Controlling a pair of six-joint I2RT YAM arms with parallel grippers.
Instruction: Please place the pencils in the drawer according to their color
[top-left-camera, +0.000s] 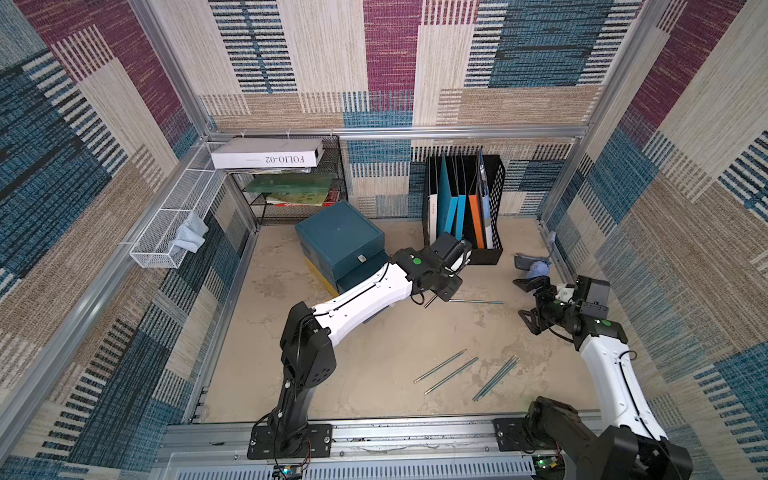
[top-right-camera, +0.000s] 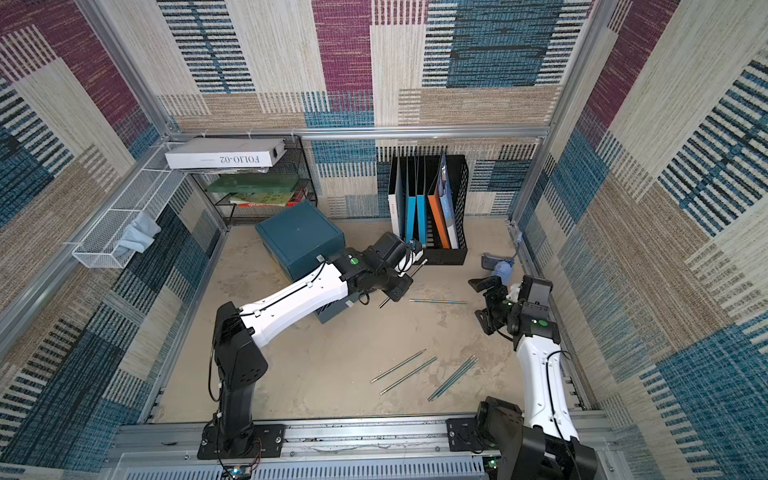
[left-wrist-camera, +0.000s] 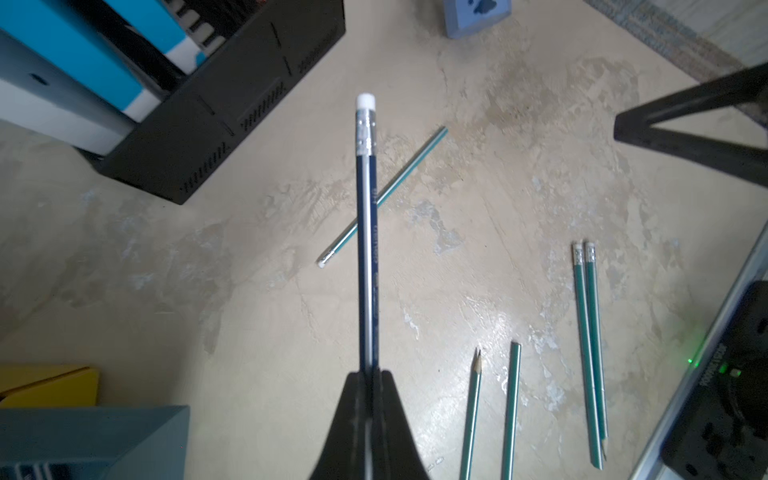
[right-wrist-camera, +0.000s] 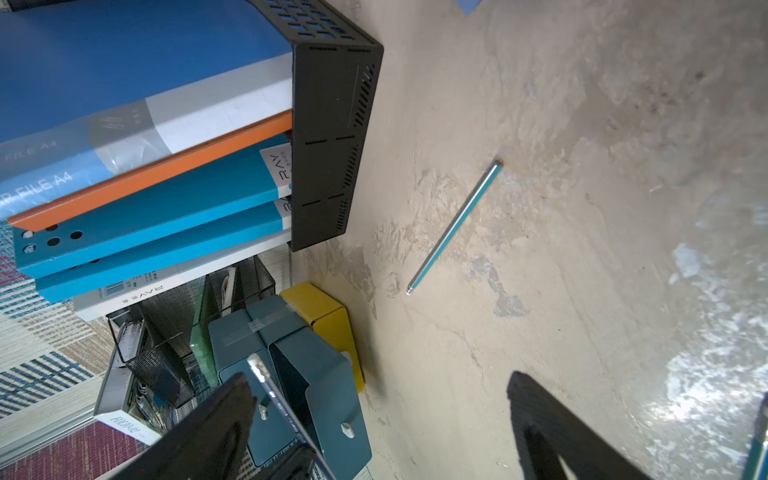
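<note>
My left gripper is shut on a dark blue pencil (left-wrist-camera: 367, 216), raised near the blue drawer box (top-left-camera: 339, 236), whose lower drawer (left-wrist-camera: 144, 448) stands open with dark pencils inside. My right gripper is open at the right side, nothing between its fingers. A teal pencil (right-wrist-camera: 452, 228) lies on the table in front of the file holder; several more teal pencils (top-left-camera: 450, 374) lie near the front edge, including a close pair (left-wrist-camera: 588, 336). A yellow box (right-wrist-camera: 336, 328) is under the blue box.
A black file holder (top-right-camera: 448, 255) with folders stands at the back. A wire rack (top-left-camera: 336, 168) stands back left. A small blue object (top-left-camera: 537, 268) lies at the back right. The table's middle around the loose pencils is mostly clear.
</note>
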